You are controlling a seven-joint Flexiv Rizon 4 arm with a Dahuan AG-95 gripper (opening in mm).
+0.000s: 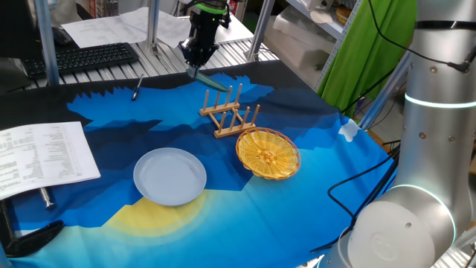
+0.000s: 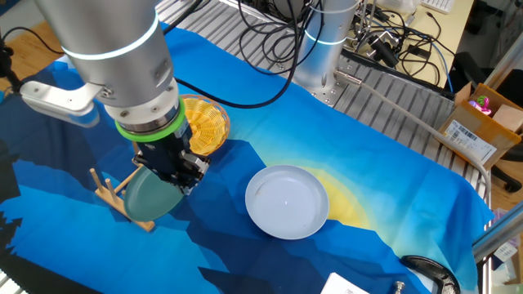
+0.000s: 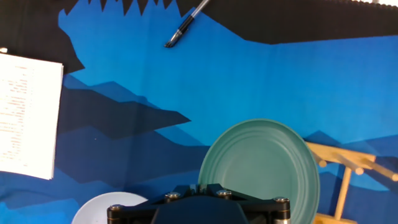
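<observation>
A green plate (image 3: 264,165) hangs above the cloth by its rim, with my gripper (image 1: 194,68) shut on its edge. From the side the plate (image 1: 213,80) is a thin, slightly tilted disc, behind and above the wooden rack (image 1: 228,112). The rack has several upright pegs, and no plate shows between them. In the second exterior view the plate (image 2: 152,194) covers part of the rack (image 2: 110,193) beneath it. The wrist view shows the dark finger mounts at the bottom, overlapping the plate's near edge; the grip itself is hard to make out.
A yellow wicker basket (image 1: 268,153) stands close in front of the rack. Nearby, a pale blue-grey plate (image 1: 169,176) lies flat on the cloth. Papers (image 1: 46,158) and a pen (image 1: 137,88) are on the left. Bare cloth surrounds the flat plate.
</observation>
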